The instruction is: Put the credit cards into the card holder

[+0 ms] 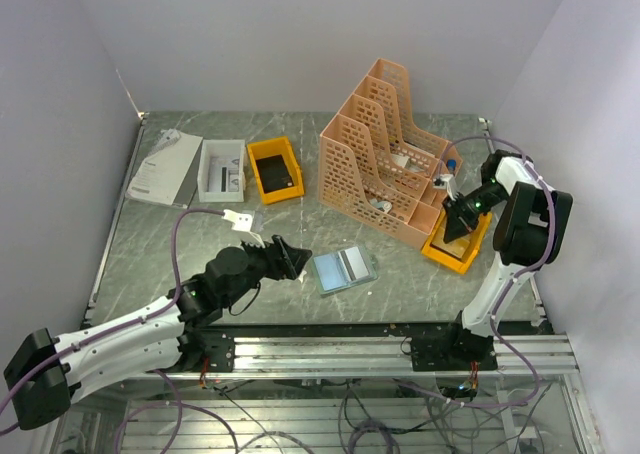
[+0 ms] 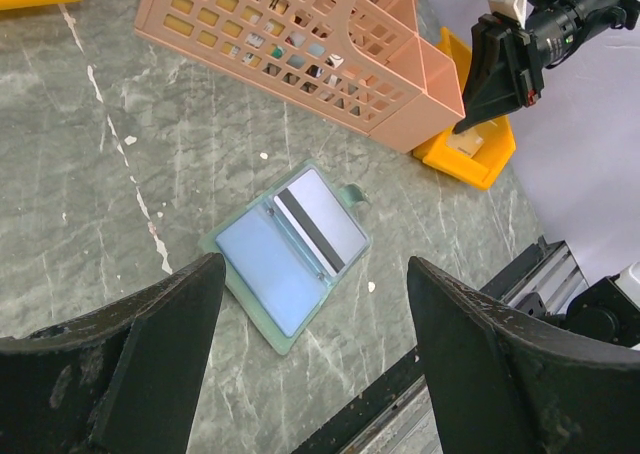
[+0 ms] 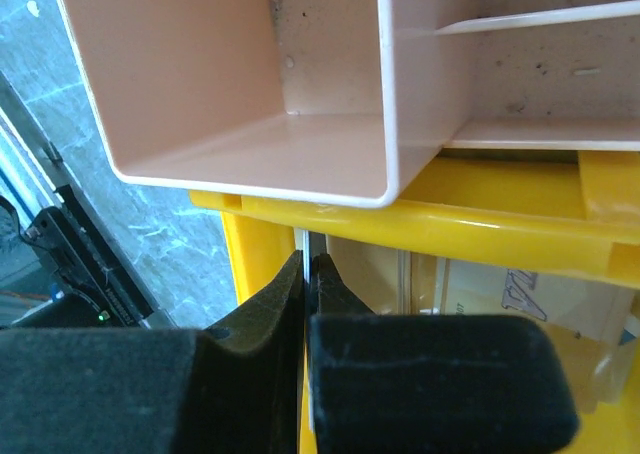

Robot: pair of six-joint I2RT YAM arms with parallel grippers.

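The card holder [image 1: 345, 269], a flat case with blue and white panels, lies mid-table, also in the left wrist view [image 2: 270, 264]. My left gripper [image 1: 295, 259] is open above the table left of it, nothing between its fingers. At the right, my right gripper [image 1: 452, 229] reaches down into a yellow tray [image 1: 450, 256]. In the right wrist view its fingers [image 3: 260, 314] are shut at the tray's far wall, beside pale, card-like flat items [image 3: 520, 304]; nothing clear shows held between them.
A tall pink organizer [image 1: 350, 174] stands behind, touching the right yellow tray's area. At back left are a second yellow tray [image 1: 258, 146], a white box [image 1: 208, 174] and a paper folder [image 1: 160, 174]. The left and front table is largely clear.
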